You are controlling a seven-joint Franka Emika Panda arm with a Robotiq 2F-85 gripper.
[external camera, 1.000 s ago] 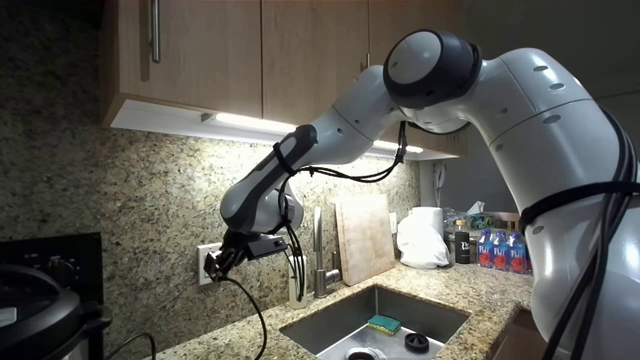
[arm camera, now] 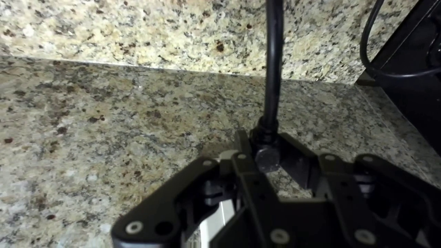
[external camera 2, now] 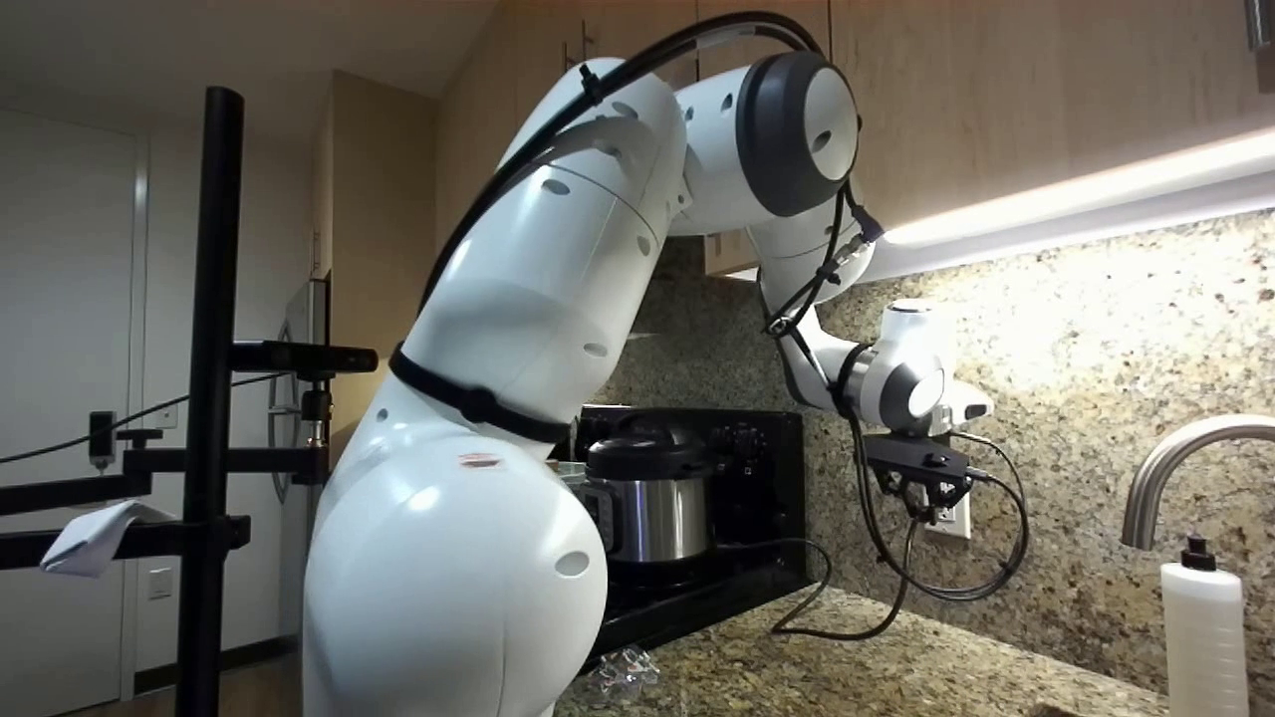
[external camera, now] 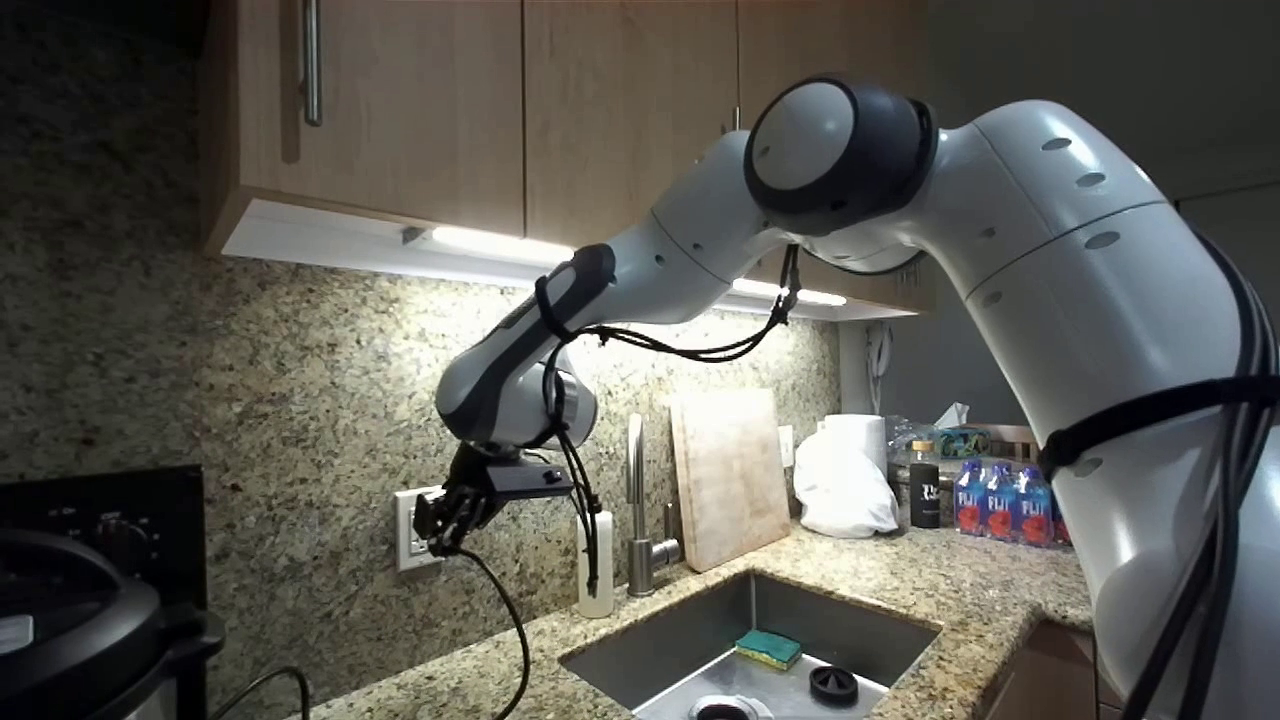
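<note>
In the wrist view, a black plug (arm camera: 267,153) with its thick cord (arm camera: 273,53) sits between the two black fingers of my gripper, which is shut on it. The white wall outlet (external camera: 414,528) is on the granite backsplash, right by the gripper (external camera: 441,524) in exterior view 1, which partly covers it. From the gripper the black cord hangs down to the counter. The outlet (external camera 2: 952,516) also shows behind the gripper in exterior view 2. Whether the plug's prongs touch the outlet is hidden.
A pressure cooker (external camera 2: 654,496) stands on the black stove, left of the outlet. To the right are a soap bottle (external camera: 596,564), the faucet (external camera: 638,516) and the sink (external camera: 672,636) holding a sponge (external camera: 768,649). Cabinets (external camera: 630,120) hang overhead.
The forearm and wrist have shifted slightly left, with the gripper a little higher and tilted differently beside the outlet. The plug's cord has moved along with it.
</note>
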